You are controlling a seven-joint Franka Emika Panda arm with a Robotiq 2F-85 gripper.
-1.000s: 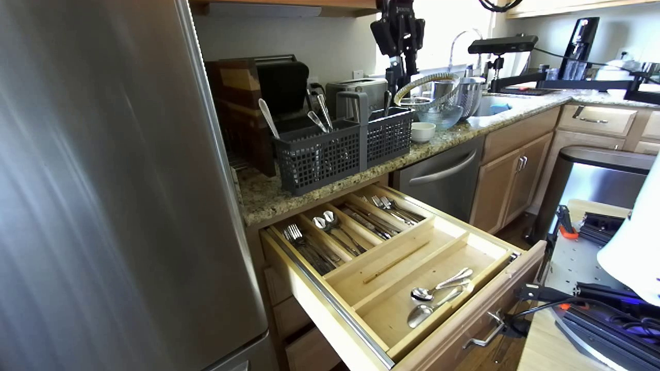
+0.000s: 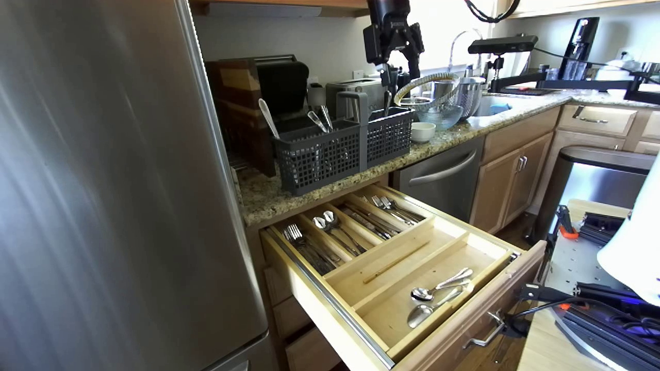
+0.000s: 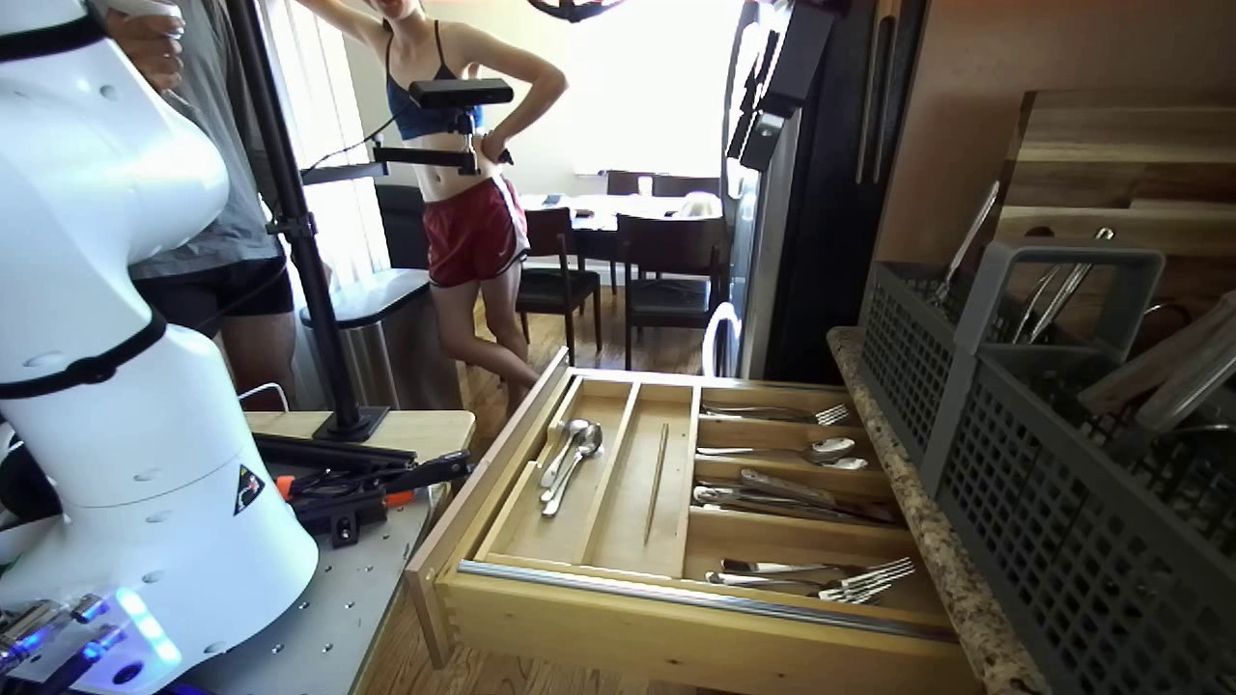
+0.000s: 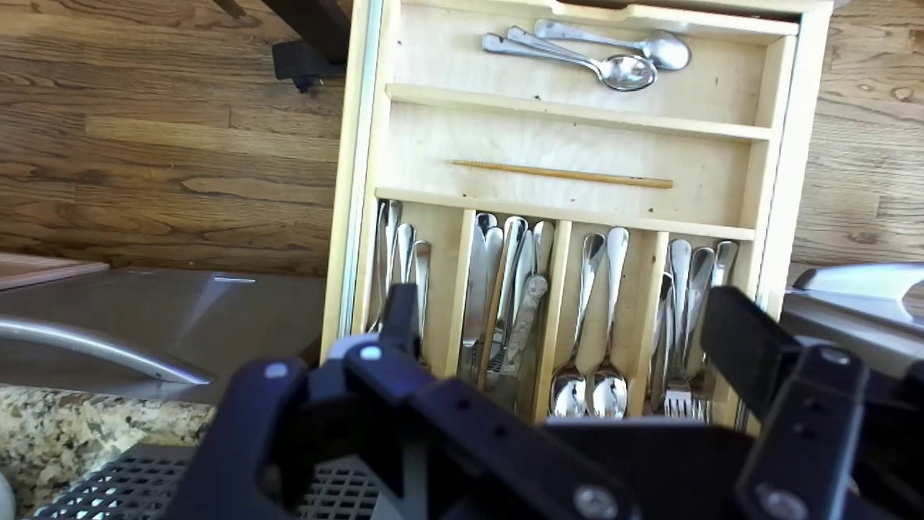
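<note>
High over the counter, near the back half of the grey cutlery basket (image 2: 322,154), my gripper (image 2: 397,75) points down, its fingers apart and nothing between them. In the wrist view my gripper is spread wide above the open drawer. Metal utensils (image 2: 318,121) stick up out of the basket. The wooden drawer (image 2: 291,265) holds forks (image 2: 294,235), spoons (image 2: 329,222) and knives (image 4: 523,322) in its rear compartments. A few loose spoons (image 3: 573,458) lie in the front compartment, and one chopstick (image 4: 563,174) rests in the middle one.
The fridge (image 2: 124,185) stands left of the drawer. A toaster (image 2: 362,93), a white bowl (image 2: 423,132) and a glass bowl (image 2: 440,116) crowd the counter by the basket. People (image 3: 469,220) stand beyond the drawer. The middle compartment is mostly bare.
In exterior view 1 my gripper has shifted slightly left and turned, and its fingers now show farther apart. The drawer's contents have not moved.
</note>
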